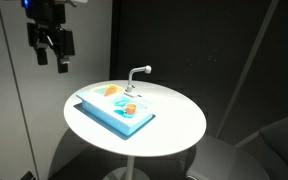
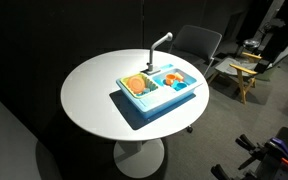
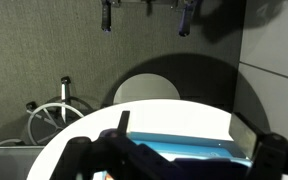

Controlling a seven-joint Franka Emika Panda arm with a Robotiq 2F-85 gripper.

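Note:
My gripper (image 1: 52, 61) hangs high at the upper left in exterior view 1, well above and to the side of the round table. Its fingers stand wide apart with nothing between them. On the table is a blue and white toy sink (image 1: 120, 121) with a grey-white faucet (image 2: 162, 42). In the basin lies a small orange item (image 1: 131, 109). At its other end is an orange round piece (image 2: 137, 83) in a yellow-green rack. In the wrist view, the sink's blue edge (image 3: 184, 143) is partly hidden by my gripper.
The white round table (image 2: 89, 105) has bare room around the sink. A dark chair (image 2: 196, 42) stands behind it, and a wooden chair (image 2: 238, 72) is farther off. In exterior view 1, a dark grey seat (image 1: 239, 160) fills the lower right.

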